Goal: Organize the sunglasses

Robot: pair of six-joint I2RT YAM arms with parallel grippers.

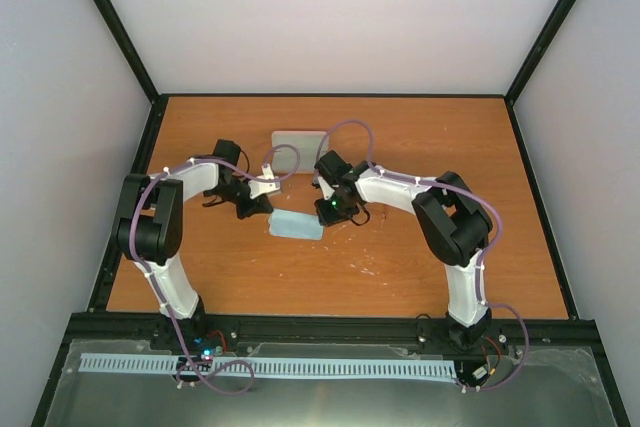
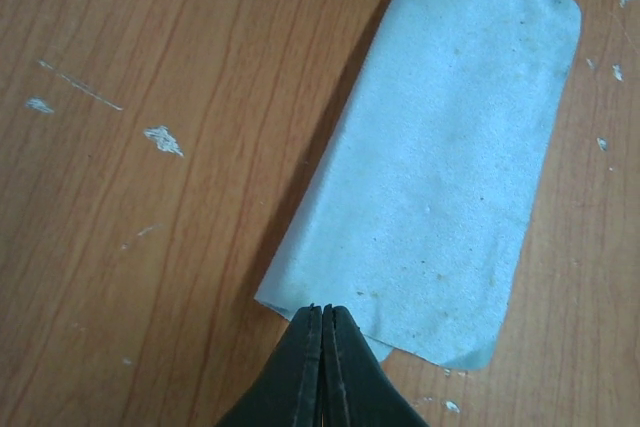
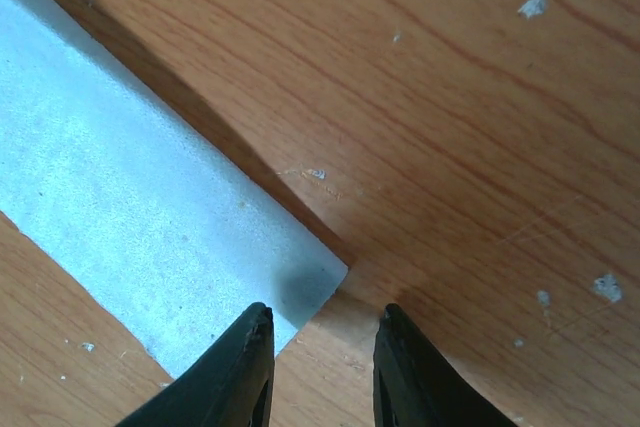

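A pale blue cloth lies flat on the wooden table, with one long edge folded in the left wrist view. My left gripper is shut above the cloth's left end, nothing visible between its fingers. My right gripper stands open at the cloth's right end, its fingertips just over the corner, with bare table and cloth edge between them. I cannot see any sunglasses.
A grey-white rectangular item lies behind the cloth at the back of the table. The wood is clear to the back right and along the front, apart from scuff marks. Both arms carry looped purple hoses.
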